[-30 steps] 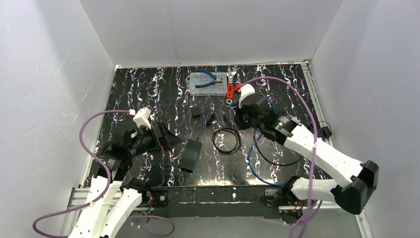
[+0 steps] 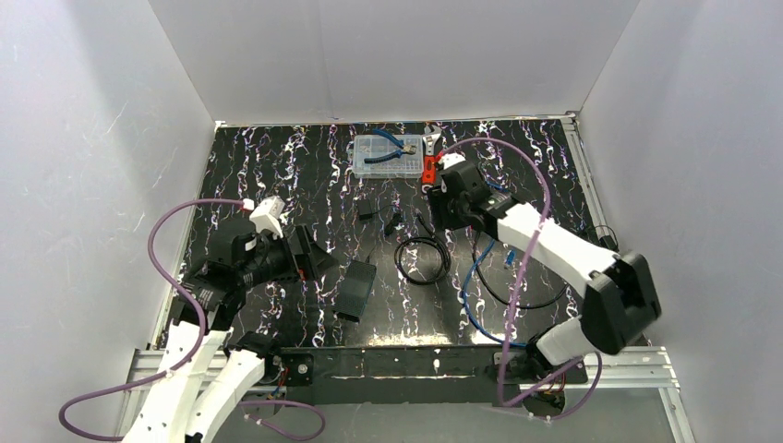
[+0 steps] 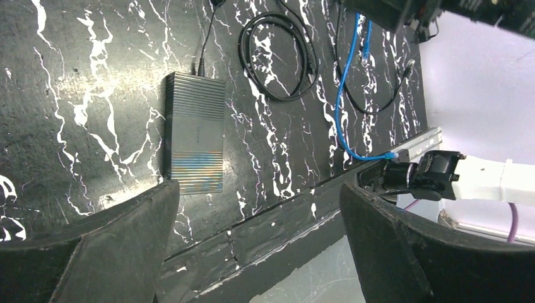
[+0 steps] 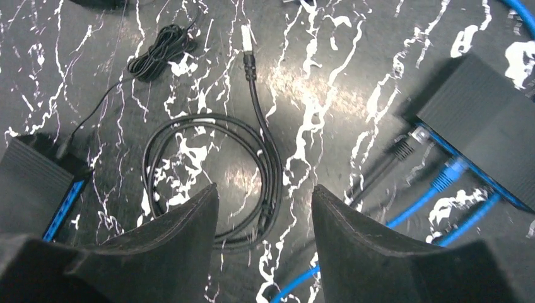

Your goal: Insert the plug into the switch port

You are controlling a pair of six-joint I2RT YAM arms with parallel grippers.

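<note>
A coiled black cable (image 2: 422, 261) lies mid-table, its clear plug (image 4: 246, 39) pointing away from the coil in the right wrist view. One dark switch box (image 3: 197, 132) rests left of the coil; its blue-edged side (image 4: 63, 211) faces the coil. My right gripper is open above the cable, fingers apart and nothing between them; the plug lies beyond its fingertips. Over the table's left side, my left gripper stands open and empty, near the switch box. Which ports are free is too small to tell.
Another dark box (image 4: 486, 120) at the right has a blue cable plug (image 4: 449, 173) and a black one at its edge. A bundled thin cord (image 4: 158, 53) lies beside the coil. Pliers (image 2: 388, 148) on a clear case and a red wrench (image 2: 429, 157) sit at the back.
My right gripper is now slightly farther back than a second ago, with its elbow swung inward. The left arm has barely shifted. Cable and boxes look unmoved.
</note>
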